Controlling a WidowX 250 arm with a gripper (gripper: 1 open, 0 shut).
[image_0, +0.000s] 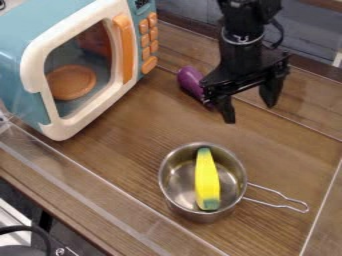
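My black gripper hangs open over the wood counter at the upper right, its fingers pointing down. A purple eggplant lies just left of it, partly behind it. A steel pot sits in the lower middle, holding a yellow corn-like object, with its handle pointing right.
A teal and white toy microwave stands at the upper left, door opening showing an orange plate. A grey wall runs along the back. The counter's middle and right are mostly clear.
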